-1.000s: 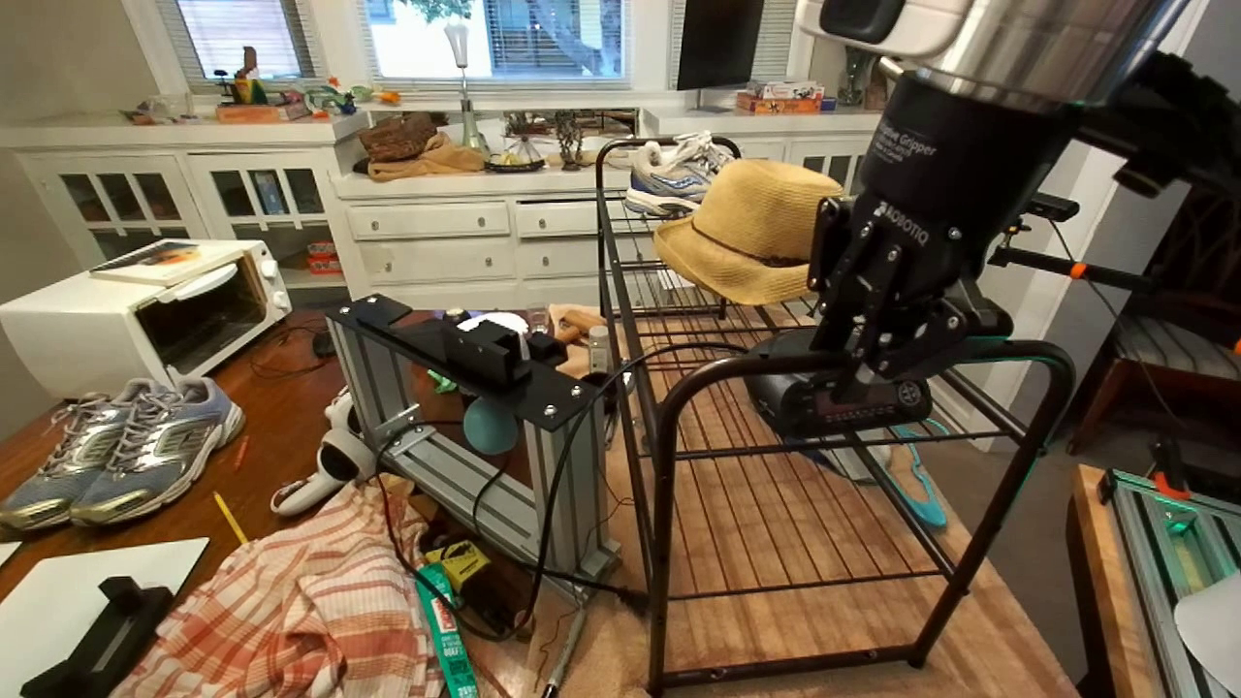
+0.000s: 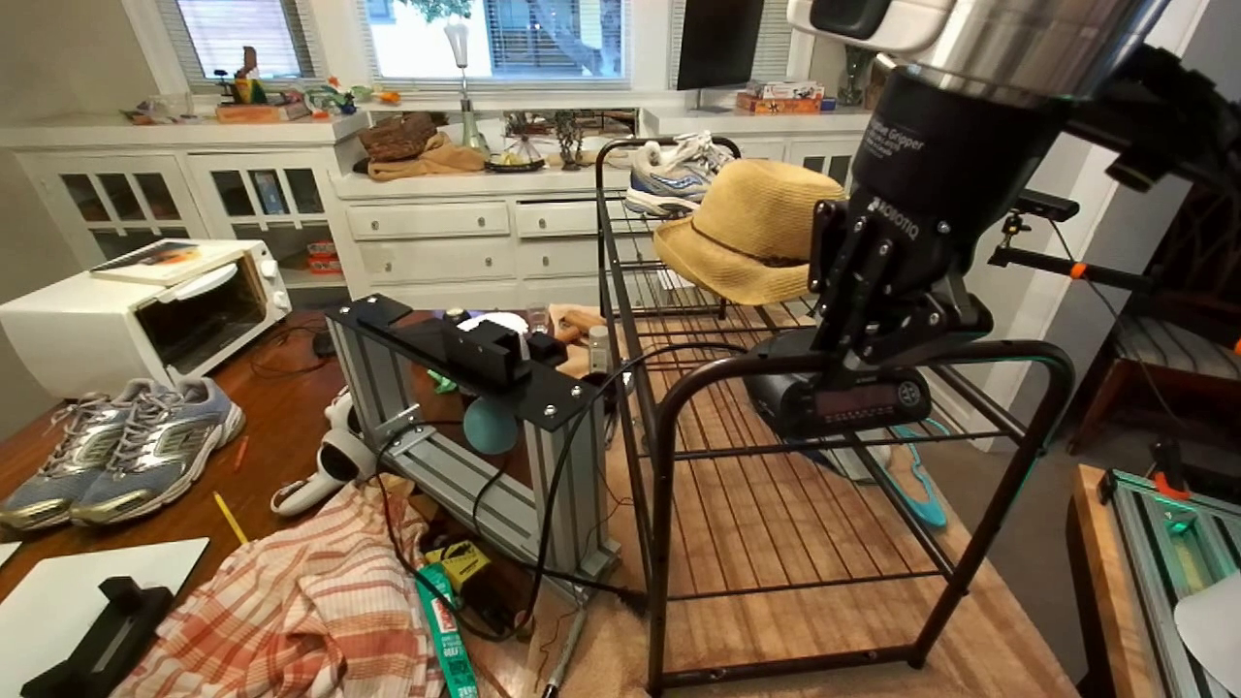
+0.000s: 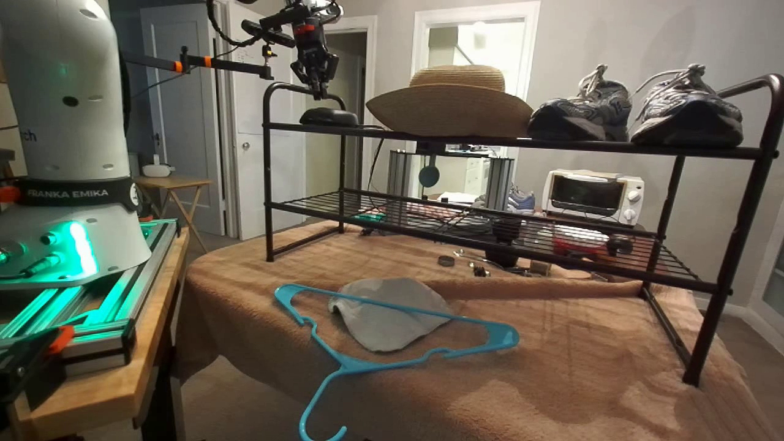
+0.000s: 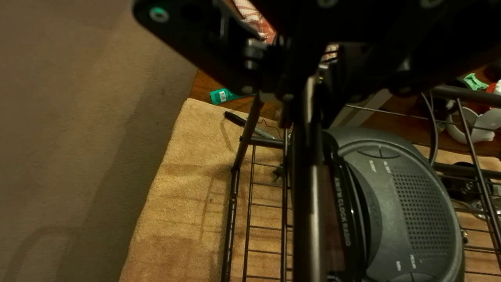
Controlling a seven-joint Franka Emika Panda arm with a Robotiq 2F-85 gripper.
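Observation:
A black clock radio (image 2: 838, 401) sits on the top shelf at one end of the dark metal rack (image 2: 659, 512). Its speaker grille and buttons face up in the wrist view, where the radio (image 4: 408, 206) fills the lower right. My gripper (image 2: 846, 370) reaches down at that end, with its fingers at the rack's tubular end rail (image 4: 315, 225), right beside the radio's display. The fingers look closed around this rail, though dark shapes hide the exact contact. From the other side, the gripper (image 3: 321, 94) appears just above the radio (image 3: 328, 117).
A straw hat (image 2: 756, 227) and grey sneakers (image 3: 687, 110) share the top shelf. The radio's cable runs toward an aluminium frame (image 2: 558, 489) beside the rack. A blue hanger (image 3: 389, 365) and a pale cap (image 3: 382, 323) lie on the brown cloth (image 3: 228, 286). The rack's lower shelf looks clear.
My gripper has shifted slightly left in exterior view 1, and its fingers have drawn in at the end rail. The radio and rack appear unmoved.

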